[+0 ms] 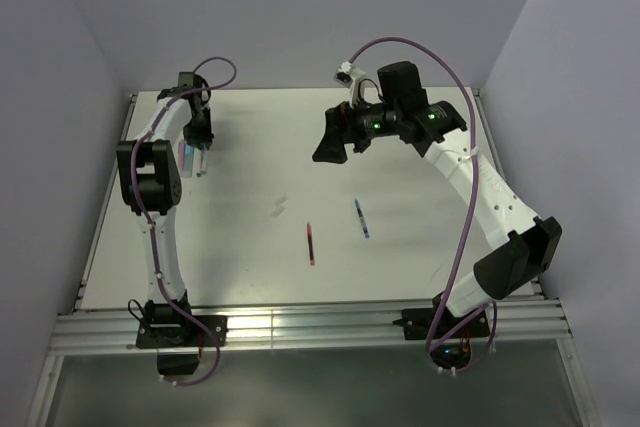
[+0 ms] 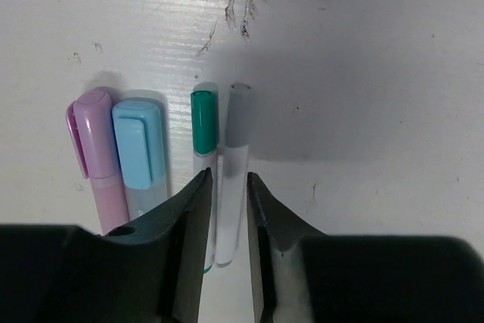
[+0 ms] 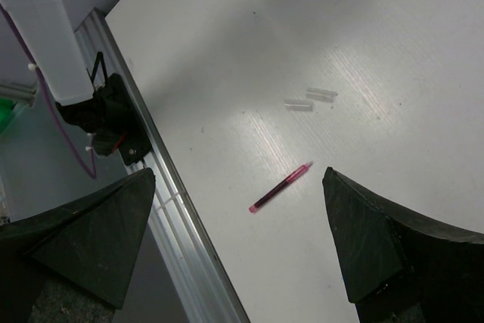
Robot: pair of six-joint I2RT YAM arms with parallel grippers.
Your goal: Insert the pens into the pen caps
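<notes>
In the left wrist view a grey-capped white pen (image 2: 231,206) lies on the table against a green-capped white pen (image 2: 204,130). My left gripper is just over these two, its fingertips parted, holding neither. A red pen (image 1: 310,244) and a blue pen (image 1: 361,218) lie uncapped near the table's middle. Left of the red pen are two small clear caps (image 3: 299,105), seen best in the right wrist view. High above the table, my right gripper has its fingers wide apart and nothing between them.
Left of the white pens lie a light blue marker (image 2: 139,145) and a purple marker (image 2: 98,141), side by side. A metal rail (image 1: 300,325) runs along the front edge. Table (image 1: 270,137) with a red pen, a blue pen and two clear caps on it spreads between the arms.
</notes>
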